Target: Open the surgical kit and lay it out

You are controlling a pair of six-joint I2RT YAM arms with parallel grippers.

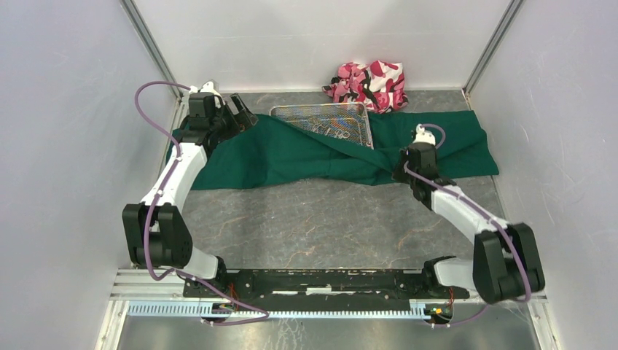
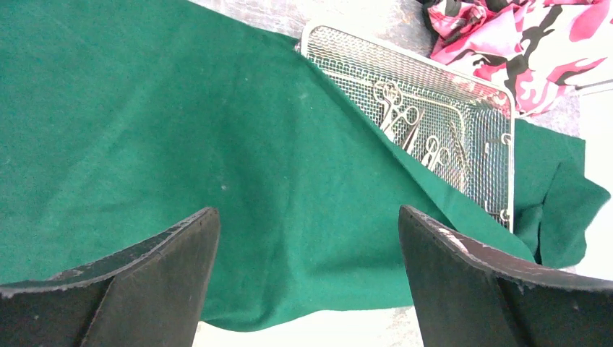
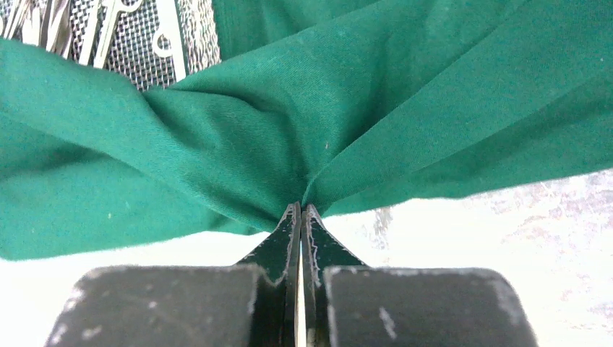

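A green cloth (image 1: 240,154) spreads across the table, its flap drawn diagonally over the front left part of a metal mesh tray (image 1: 363,117). Scissors (image 2: 394,105) and other metal instruments show in the tray's uncovered part. My right gripper is shut on the cloth at its front edge, right of the tray; folds run out from the fingertips in the right wrist view. Above the left part of the cloth, my left gripper (image 1: 246,111) stands open, its fingers (image 2: 152,278) wide apart with nothing gripped between them.
A pink camouflage-patterned bundle (image 1: 368,84) lies behind the tray near the back wall. The grey marbled table (image 1: 313,226) is bare in front of the cloth. Walls close off both sides.
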